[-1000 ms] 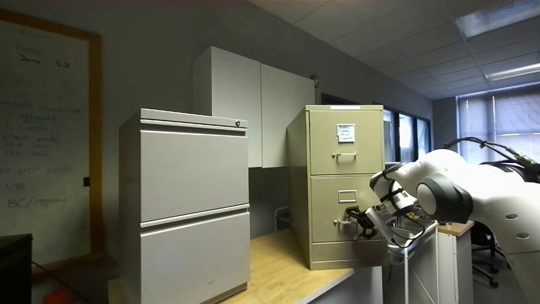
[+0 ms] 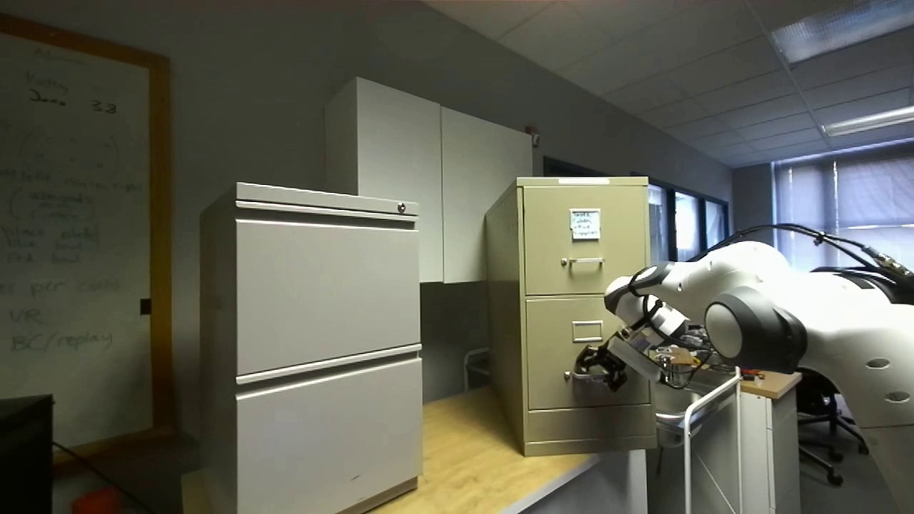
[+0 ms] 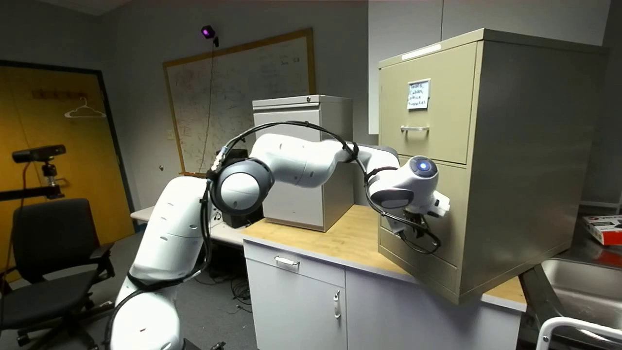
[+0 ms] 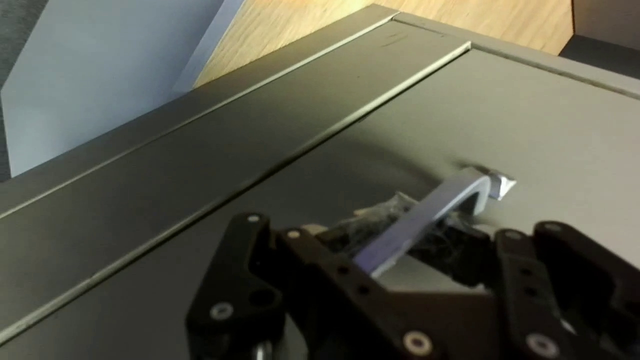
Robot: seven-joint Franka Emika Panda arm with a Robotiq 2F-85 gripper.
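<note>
The tan filing cabinet (image 2: 548, 343) has two drawers, both flush with its front. Its lower drawer's handle (image 4: 441, 204), a pale metal bar, runs diagonally through the wrist view. My gripper is at this handle with its fingers shut round the bar. One of its fingers (image 4: 339, 234), wrapped in clear tape, is on the left of the bar, and the other is on the right, with the tips reaching behind it. How firmly they press cannot be seen. In the second exterior view the wrist hides the handle. Higher up, the upper drawer's handle (image 3: 415, 128) is clear of my arm.
The cabinet stands on a wooden counter (image 2: 467, 437). A grey two-drawer cabinet (image 2: 330, 300) is to its left in the first exterior view. A metal sink (image 3: 583, 286) and a white cart rail (image 2: 711, 394) lie on the other side.
The gripper has moved left and closer in to the lower drawer's handle, and its fingers now hide most of it. The wrist has come leftward with it. The drawers look unmoved.
</note>
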